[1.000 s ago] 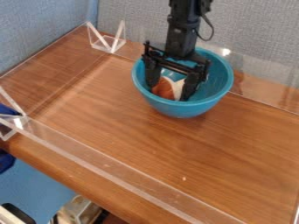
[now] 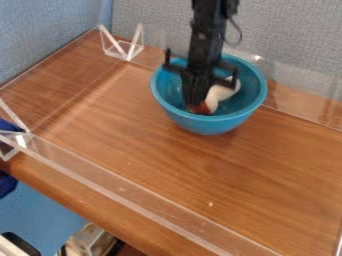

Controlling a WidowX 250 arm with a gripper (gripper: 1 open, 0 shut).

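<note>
A teal bowl (image 2: 182, 111) sits toward the back of the wooden table (image 2: 174, 180). Inside it lies a pale and orange-brown mushroom-shaped item (image 2: 223, 92), partly hidden by my black gripper (image 2: 199, 84), which reaches down into the bowl from above. The fingers are dark and blurred, so I cannot make out whether anything is between them.
Clear plastic rails edge the table, with white triangular brackets (image 2: 123, 52) at the back left and on the left side. A dark blue object shows at the left edge. The table in front of the bowl and to its left is clear.
My gripper has shifted and its outline has narrowed. More of the pale item shows at the bowl's right side now.
</note>
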